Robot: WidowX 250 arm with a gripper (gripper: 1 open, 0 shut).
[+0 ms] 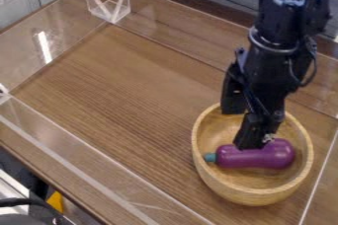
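The dark gripper point(248, 111) hangs over a wooden bowl point(211, 180) on the right side of the table, its fingertips lowered to about the bowl's back rim and open. In the bowl lies a purple eggplant point(258, 155) with a green tip pointing left, below the fingers. The black arm and gripper body fill the upper right and hide part of the table behind them.
The wooden table point(106, 91) is clear on the left and middle. A clear plastic corner piece stands at the back left. A dark cable lies at the bottom left corner.
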